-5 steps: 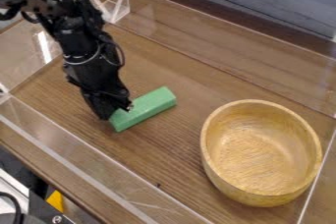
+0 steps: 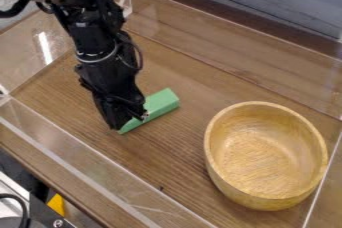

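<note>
My black gripper (image 2: 115, 114) is lowered to the wooden table just left of centre, over the left end of a green rectangular block (image 2: 159, 104). The fingertips cover part of the block, and it is hard to see whether anything is between them.
A large tan bowl (image 2: 265, 184) sits at the lower right, apart from the block. The table (image 2: 227, 52) is bare toward the back and right. Clear edging runs along the left and front, with dark cables and a yellow item at the lower left.
My gripper has moved slightly right and forward over the green block, hiding more of its left part. The bowl has not moved.
</note>
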